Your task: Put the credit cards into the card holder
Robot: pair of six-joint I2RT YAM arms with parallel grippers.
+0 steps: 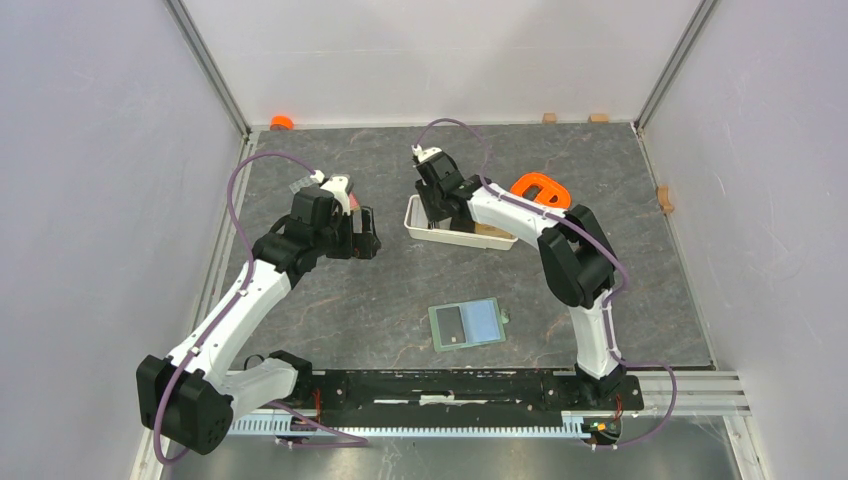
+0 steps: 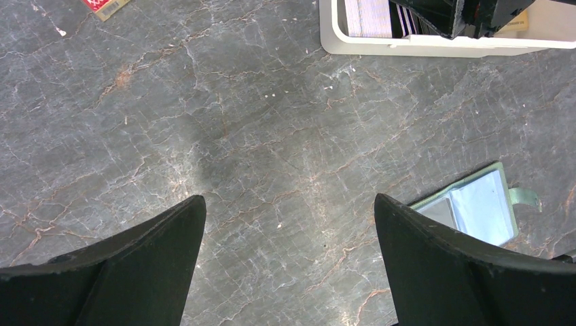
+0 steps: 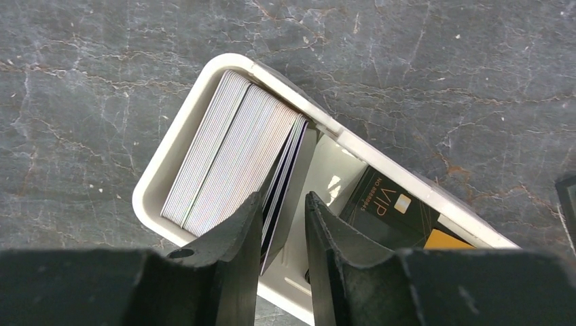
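Note:
In the right wrist view, a row of cards stands on edge at one end of a white box. A few leaning cards tilt away from that row. My right gripper is over the box, its fingers parted. One finger overlaps the leaning cards; part of them shows in the gap, and no grip is visible. A black VIP card lies flat in the box. The green-edged card holder, with grey and blue panels, lies at the table's front. Over bare table, my left gripper is open and empty.
An orange ring-shaped object is behind the right arm, near the box. At the left arm's far side lies a red-and-yellow box. Bare table separates the white box from the card holder.

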